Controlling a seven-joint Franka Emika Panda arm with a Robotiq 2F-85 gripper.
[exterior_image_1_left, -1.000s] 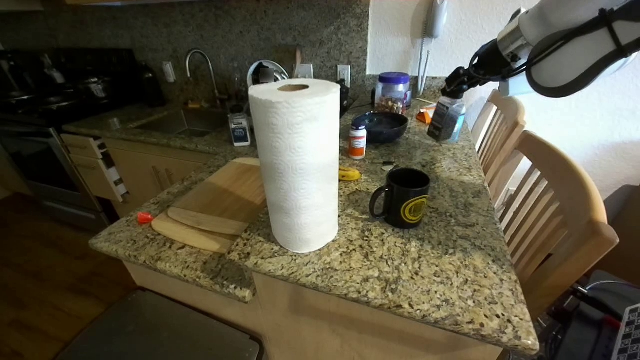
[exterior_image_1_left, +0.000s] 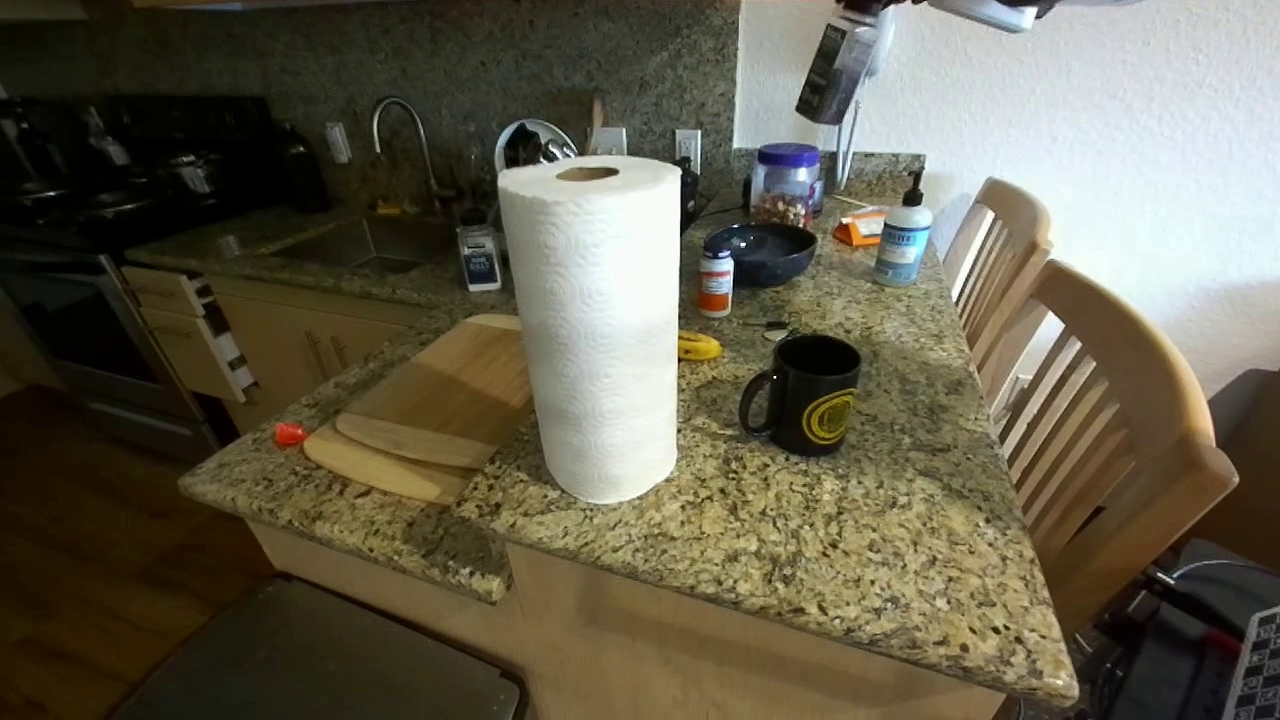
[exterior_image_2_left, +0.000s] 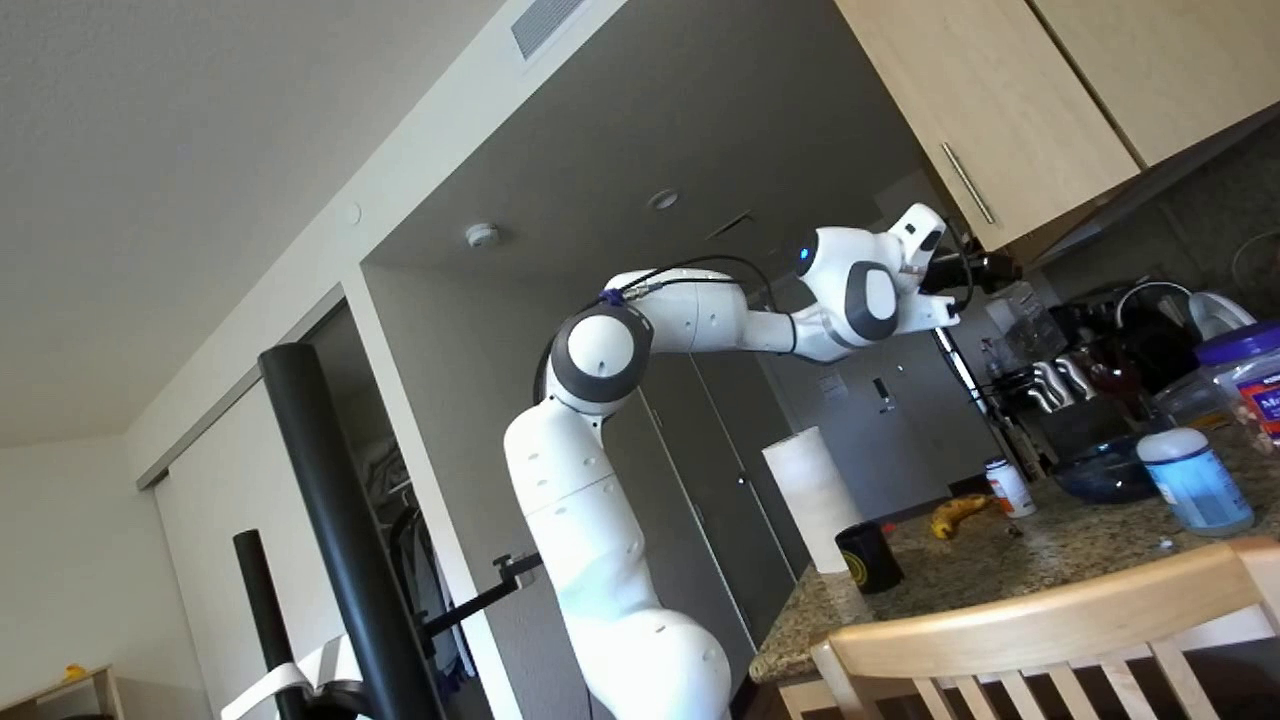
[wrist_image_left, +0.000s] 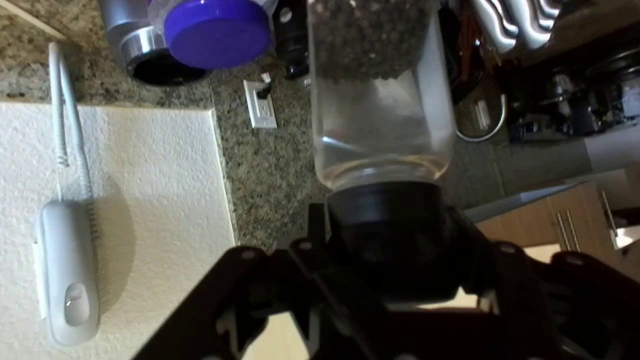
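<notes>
A clear pepper jar (exterior_image_1_left: 839, 72) with a dark label hangs tilted, high above the far end of the counter. Dark grains (wrist_image_left: 373, 36) lie in the part of it away from my hand. Its black cap is held in my gripper, which is shut on it; the fingers are dark and partly merge with the cap. From the side, the gripper (exterior_image_2_left: 963, 270) is up near the wall cabinet, well clear of the counter.
On the counter stand a paper towel roll (exterior_image_1_left: 606, 348), a black mug (exterior_image_1_left: 816, 396), a dark bowl (exterior_image_1_left: 774, 254), a white pill bottle (exterior_image_1_left: 715, 286), a purple-lidded jar (exterior_image_1_left: 786, 186) and a soap bottle (exterior_image_1_left: 903, 240). A phone handset (wrist_image_left: 72, 276) hangs on the wall. The front right counter is bare.
The arm has lifted the jar from low beside the soap bottle to high up, slightly left in exterior view 1. The soap bottle is now uncovered there.
</notes>
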